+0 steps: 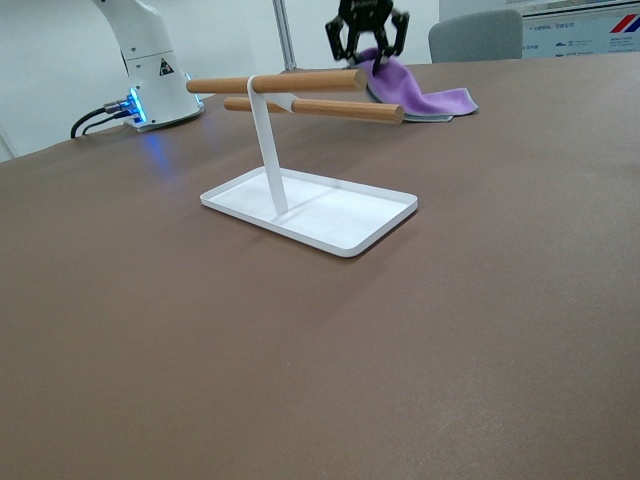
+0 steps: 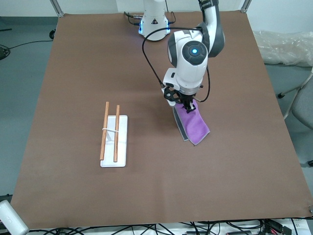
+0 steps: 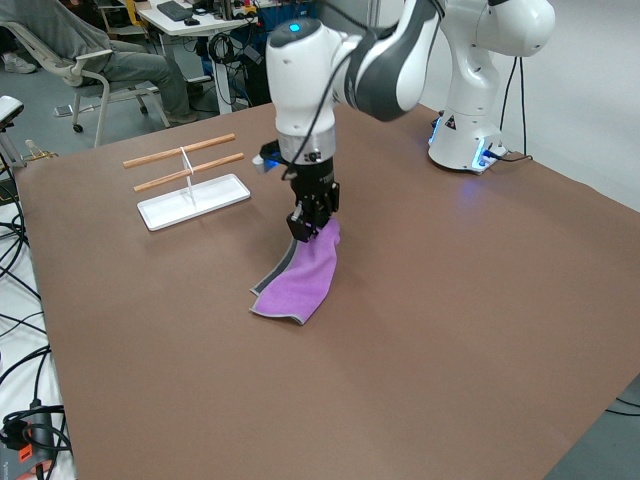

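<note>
My black gripper [image 1: 367,48] hangs at the near end of the white arm, over a purple cloth with grey backing [image 2: 192,125]. In the right view the cloth [image 3: 300,282] hangs from below the fingertips and spreads on the table. Whether the fingers are shut on it is hard to tell. Left of the cloth in the left view stands a white rack [image 2: 121,141] with two wooden bars; in the top view the rack [image 1: 330,215] is in the foreground, its bars raised above the tray base.
The brown table [image 2: 161,181] is otherwise clear. The white arm base [image 2: 153,22] with cables stands at the back. Chairs, cables and a seated person are beyond the table edges.
</note>
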